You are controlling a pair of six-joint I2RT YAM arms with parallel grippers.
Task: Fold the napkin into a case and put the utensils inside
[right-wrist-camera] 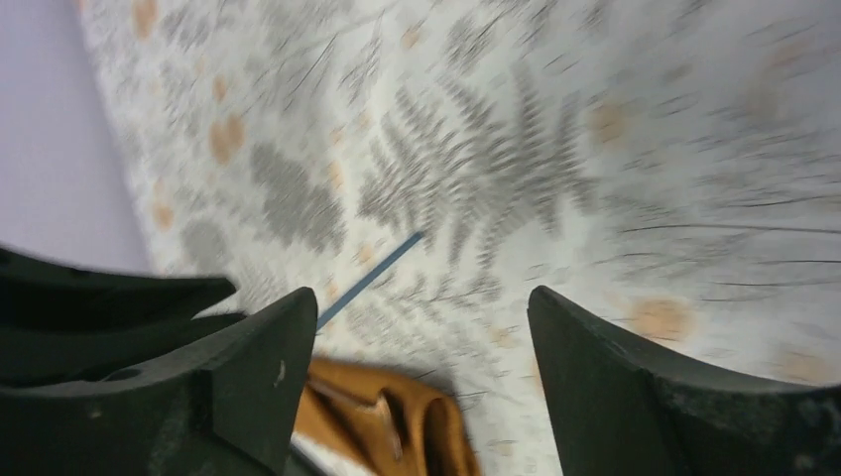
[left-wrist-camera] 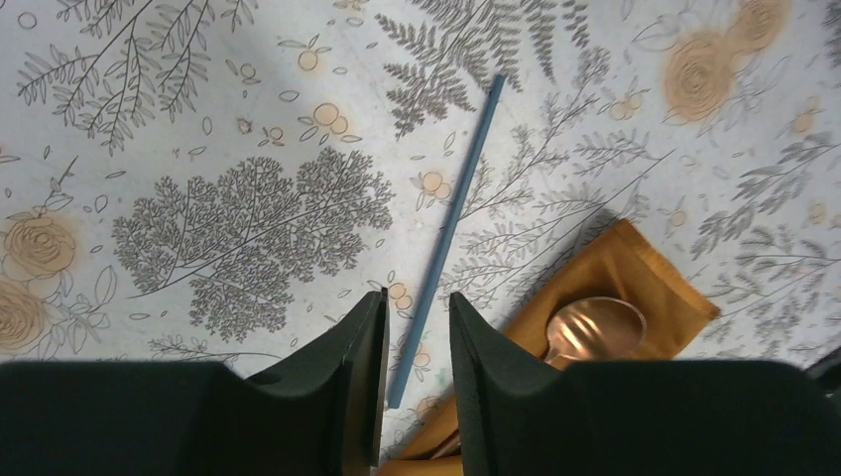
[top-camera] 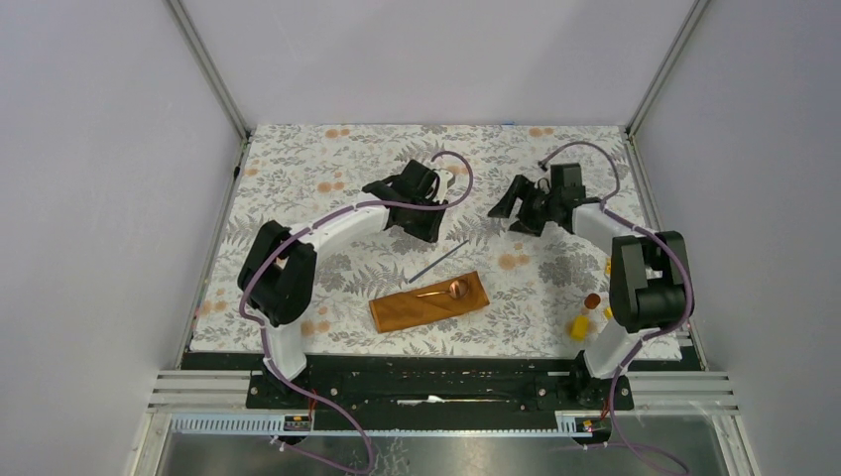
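Note:
An orange napkin (top-camera: 397,312), folded into an oblong, lies near the front middle with a copper spoon (top-camera: 456,290) on it. A thin blue-grey stick (top-camera: 436,260), likely a chopstick, lies diagonally on the cloth behind the napkin, also seen in both wrist views. My left gripper is above the stick, its fingers slightly apart, with nothing seen held between them. My right gripper (top-camera: 513,213) stands open behind and to the right of the napkin, empty; its wrist view is blurred.
Yellow pieces (top-camera: 579,327) and a brown round item (top-camera: 592,300) lie at the front right. The floral cloth is clear at the back and left. Walls enclose the sides and back.

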